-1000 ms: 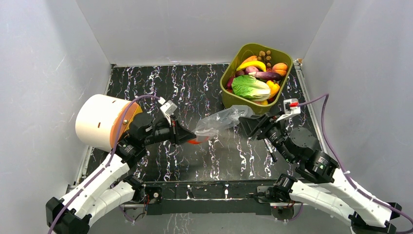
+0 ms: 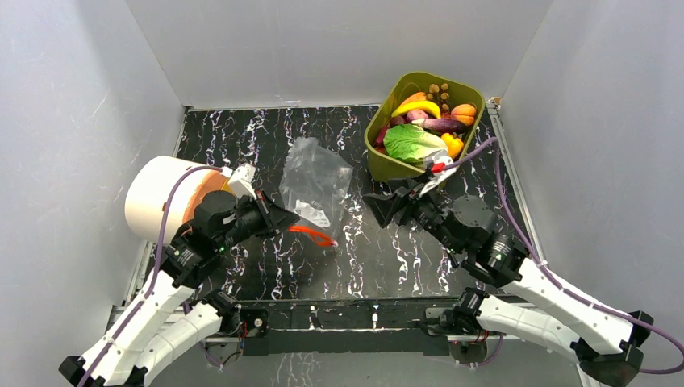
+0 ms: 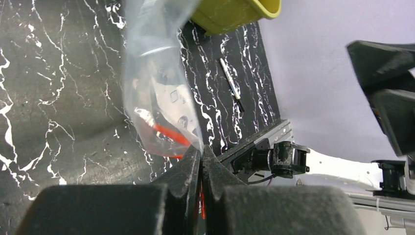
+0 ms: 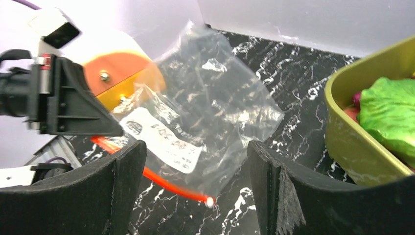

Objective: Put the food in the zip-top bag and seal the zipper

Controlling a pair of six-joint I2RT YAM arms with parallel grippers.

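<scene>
A clear zip top bag (image 2: 316, 179) with a red zipper strip (image 2: 313, 235) hangs from my left gripper (image 2: 295, 221), which is shut on its zipper end. In the left wrist view the thin bag (image 3: 164, 88) runs up from between the two fingertips, blurred by motion. The right gripper (image 2: 375, 208) stands open to the right of the bag, apart from it, with nothing between its fingers. In the right wrist view the bag (image 4: 220, 98) spreads flat beyond the open fingers, and a white label shows on it. The food, such as the lettuce (image 2: 414, 143) and banana (image 2: 416, 108), lies in the green bin (image 2: 392, 168).
A large white roll with an orange end (image 2: 165, 197) stands at the left, close behind my left arm. A marker pen (image 3: 230, 81) lies on the dark marbled table near the right edge. The table's middle front is clear.
My left gripper has moved left with the bag. The bag's far end, earlier at the right gripper, now swings free up and away from it. The right arm has shifted left.
</scene>
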